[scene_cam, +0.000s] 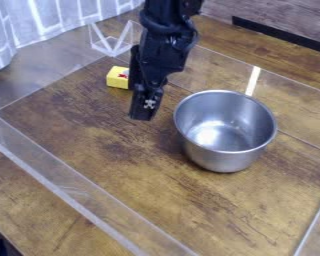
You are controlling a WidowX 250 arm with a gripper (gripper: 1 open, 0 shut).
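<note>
My black gripper (pixel 147 98) hangs in the upper middle of the camera view, fingers pointing down and open, with nothing visible between them. Just behind it to the left lies a small yellow object (pixel 117 76), partly hidden by the arm. A steel bowl (pixel 224 130) stands on the wooden surface to the right of the gripper, apart from it.
The wooden tabletop (pixel 96 180) is clear to the left and in front. Transparent walls run along the lower left and right edges, and a clear plastic piece stands at the back left.
</note>
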